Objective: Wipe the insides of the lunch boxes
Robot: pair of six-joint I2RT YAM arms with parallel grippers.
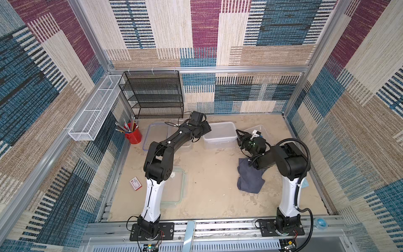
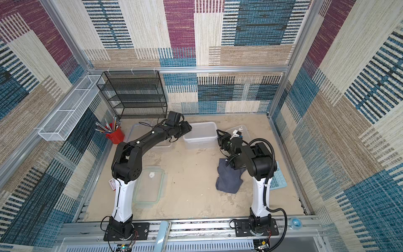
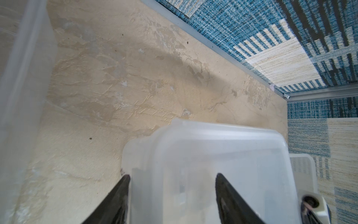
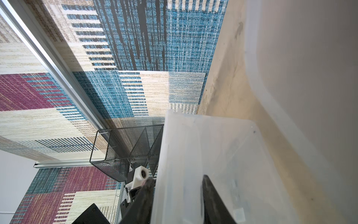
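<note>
A clear lunch box (image 1: 220,131) at the back middle sits between both grippers. My left gripper is part open at its left end, one finger each side of the wall in the left wrist view. My right gripper is shut on the right end of that box's rim. Another clear box (image 1: 156,135) stands behind the left arm, one (image 2: 238,128) at the back right, and a green-rimmed box (image 2: 147,184) at the front left. A dark grey cloth (image 1: 249,180) lies below the right gripper.
A red pen cup (image 1: 133,136), black mesh rack (image 1: 151,92) and white wire basket (image 1: 94,107) line the back left. A small card box (image 1: 135,183) and a light blue calculator (image 2: 278,181) lie at the sides. The middle front is clear.
</note>
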